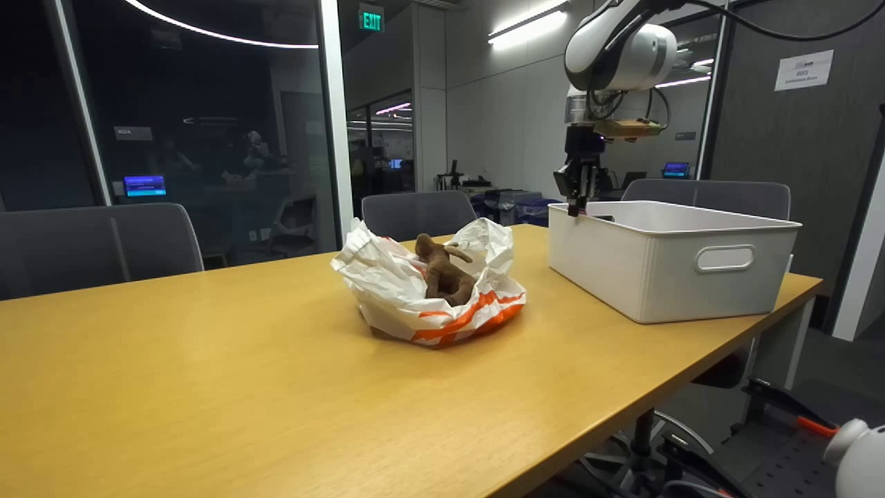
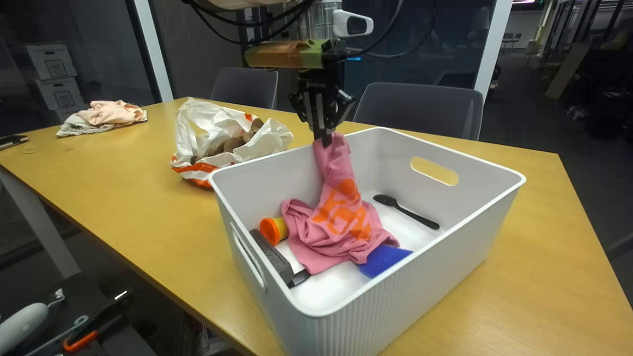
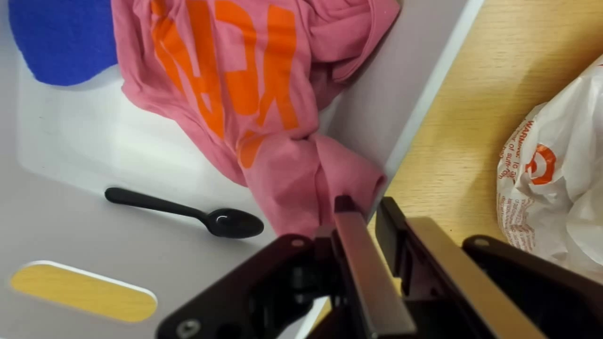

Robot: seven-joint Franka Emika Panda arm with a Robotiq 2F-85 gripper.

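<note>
My gripper is shut over the long rim of the white bin (image 2: 409,308), one finger inside and the other outside. Pink cloth with orange print (image 3: 265,68) rises to the rim at the inner finger and looks pinched with it; the exact contact is hidden. Lower down, the cloth spreads over the bin floor, as exterior view 2 shows. In that view the gripper (image 2: 322,140) points straight down at the bin's far long side. From exterior view 1, the bin wall (image 1: 606,257) hides nearly all the cloth.
Inside the bin lie a black spoon (image 2: 406,212), a blue piece (image 2: 383,260), an orange-lidded tub (image 2: 273,230) and a dark block (image 2: 271,256). A crumpled white bag (image 1: 390,307) holding a brown plush toy (image 1: 444,270) stands beside the bin. The left tabletop is mostly clear.
</note>
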